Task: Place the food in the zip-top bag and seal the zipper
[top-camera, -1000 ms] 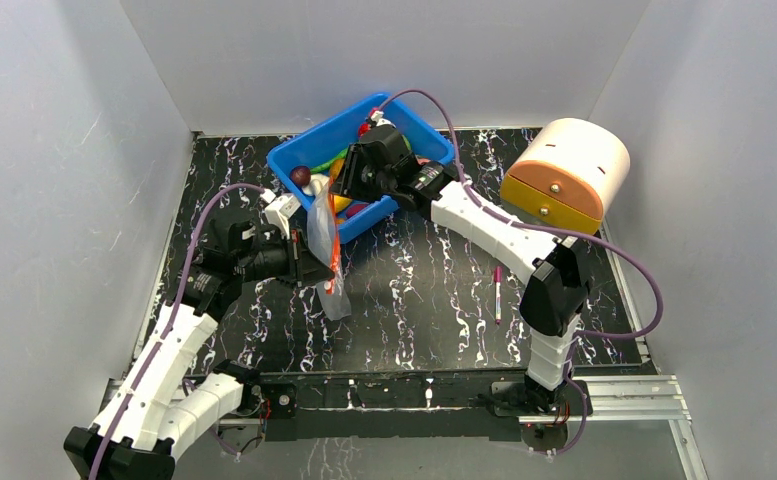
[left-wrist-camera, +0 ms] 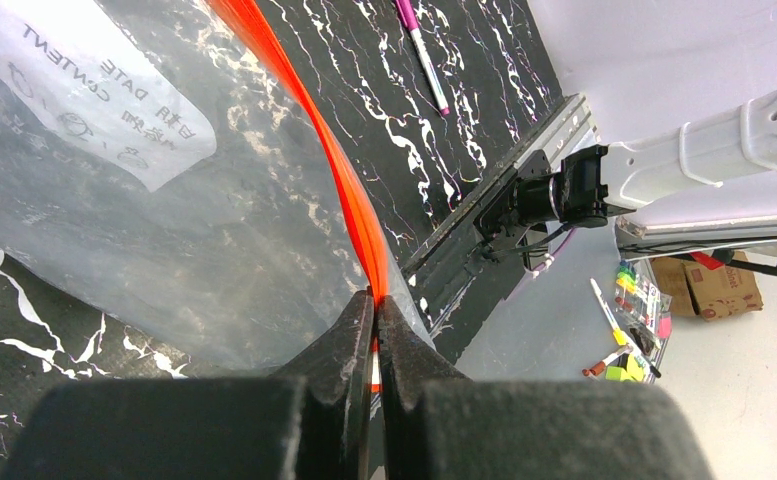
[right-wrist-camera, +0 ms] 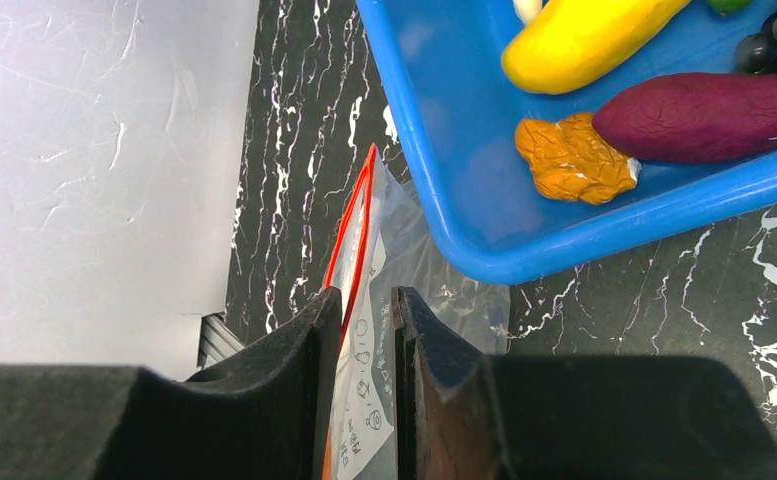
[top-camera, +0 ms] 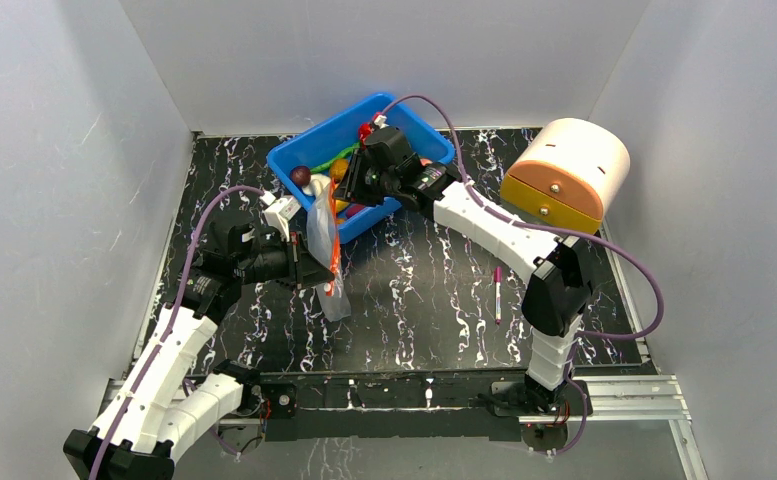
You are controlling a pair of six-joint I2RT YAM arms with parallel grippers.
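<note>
A clear zip bag (top-camera: 321, 240) with an orange zipper hangs between my grippers at the blue bin's front left. My left gripper is shut on its orange zipper edge. My right gripper is part open at the bag's other top end, the zipper rising by its left finger; whether it touches is unclear. The blue bin (right-wrist-camera: 419, 140) holds food: a yellow piece (right-wrist-camera: 574, 40), a purple one (right-wrist-camera: 694, 115), an orange nugget (right-wrist-camera: 569, 158) and several others.
A rounded box (top-camera: 564, 165) with a yellow drawer sits at back right. A pink marker (top-camera: 498, 295) lies on the black marble table (top-camera: 424, 320), whose middle front is otherwise clear. Grey walls enclose the area.
My right gripper has shifted very slightly at the bag's top. The left arm and the bag look almost unchanged.
</note>
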